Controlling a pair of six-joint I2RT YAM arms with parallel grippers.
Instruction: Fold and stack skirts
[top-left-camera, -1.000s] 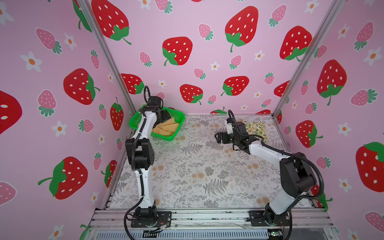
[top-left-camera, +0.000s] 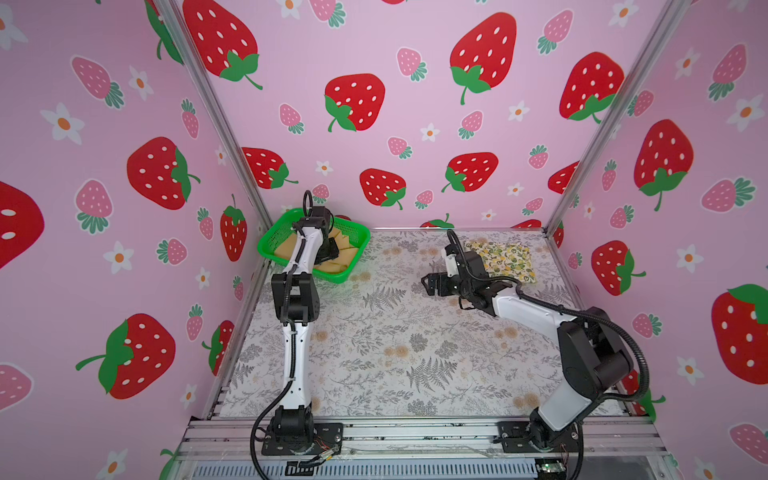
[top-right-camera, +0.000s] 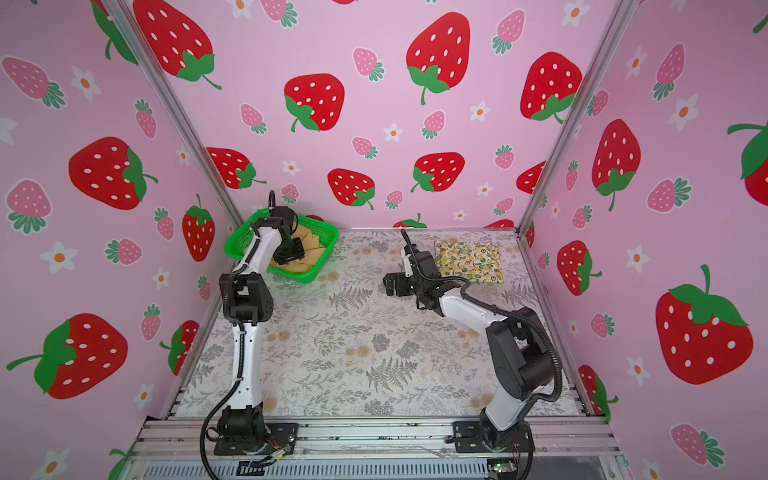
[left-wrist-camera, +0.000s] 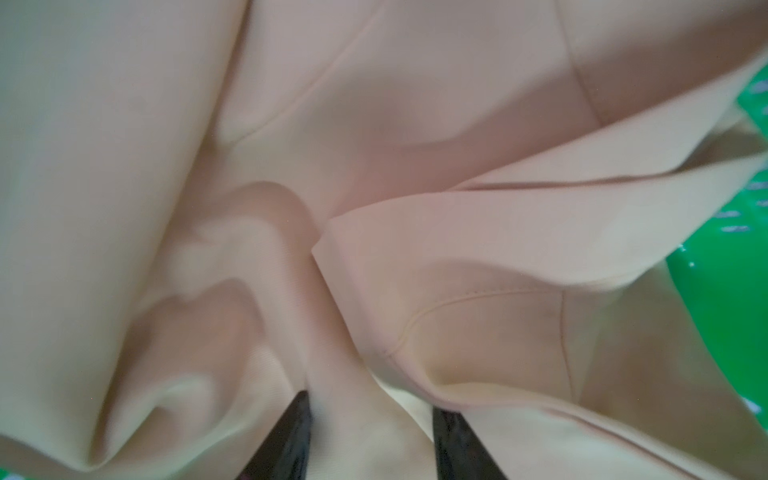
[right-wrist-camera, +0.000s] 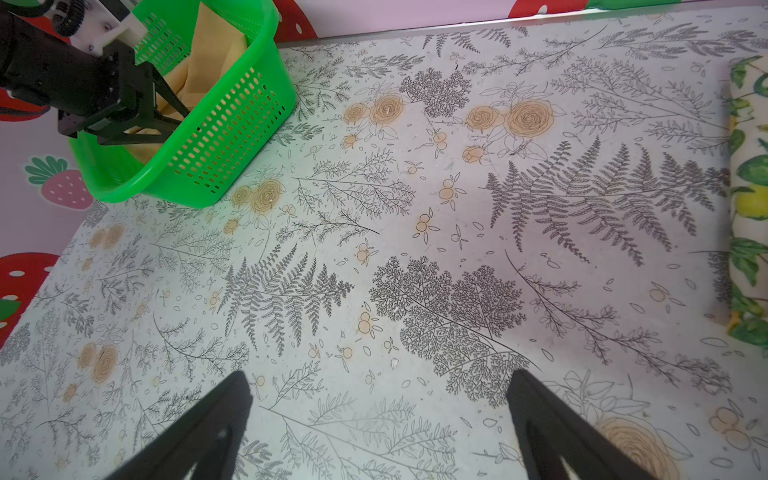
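Note:
Tan skirts (top-left-camera: 342, 260) lie crumpled in a green basket (top-left-camera: 356, 240) at the back left. My left gripper is down in the basket among them; in the left wrist view its fingertips sit apart at the bottom edge, over folds of the pale fabric, and whether cloth is between them is unclear. My right gripper hangs open over bare table, right of the basket, with nothing between its fingers.
A folded lemon-print cloth (top-right-camera: 472, 260) lies flat at the back right, behind the right arm. The middle and front of the table (top-left-camera: 400, 344) are clear. Strawberry-print walls close in the sides and back.
My left gripper has moved rightward and lower into the basket over the last second. The right gripper has shifted a little to the left.

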